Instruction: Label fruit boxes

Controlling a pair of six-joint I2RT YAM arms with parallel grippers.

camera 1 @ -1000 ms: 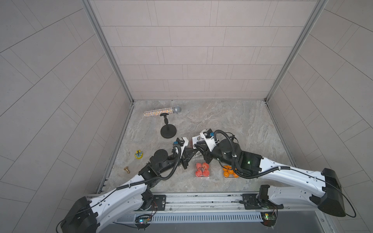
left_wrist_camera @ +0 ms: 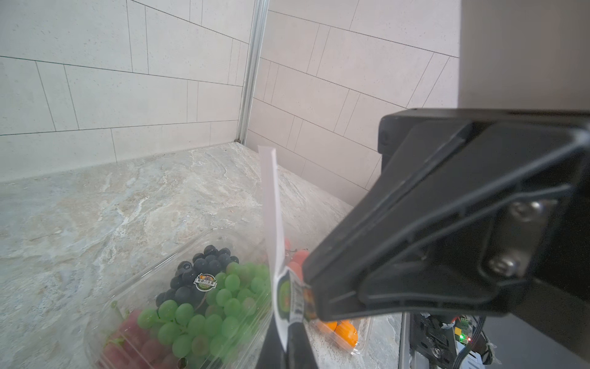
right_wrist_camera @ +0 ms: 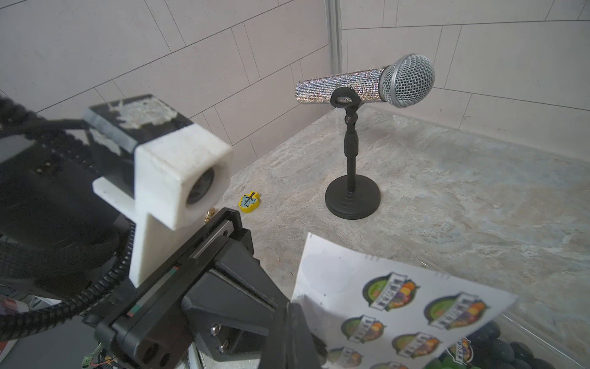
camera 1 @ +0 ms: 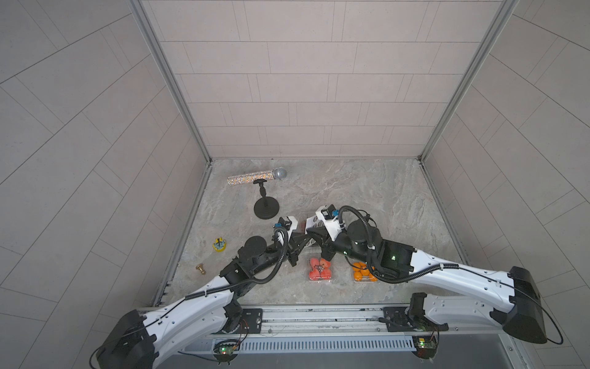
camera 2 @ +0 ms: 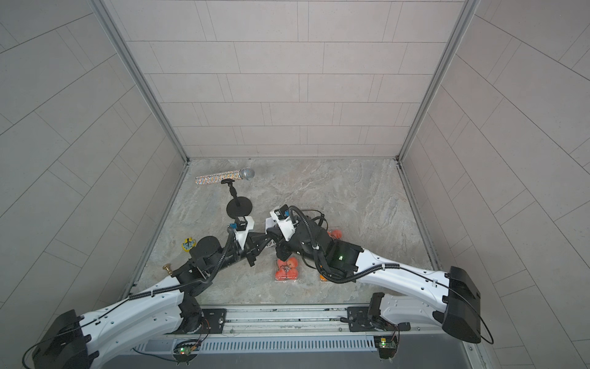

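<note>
A white sheet of fruit stickers [right_wrist_camera: 399,313] stands raised where my grippers meet at the table's middle. In the left wrist view my left gripper is shut on this sheet, seen edge-on, with a sticker bending near the other gripper's black tip. My right gripper is shut, its tips at the sheet; whether anything is between them is unclear. Below lies a clear box of grapes [left_wrist_camera: 202,313], with a label on it. A box of red fruit [camera 1: 319,270] and one of oranges [camera 1: 362,273] sit toward the front.
A microphone [right_wrist_camera: 362,83] on a black stand [right_wrist_camera: 353,190] stands at back left. A small yellow object [camera 1: 219,244] and a brass piece [camera 1: 200,268] lie at left. The back right of the table is clear.
My right gripper and the sheet have shifted very slightly in the top left view; the arms are otherwise still.
</note>
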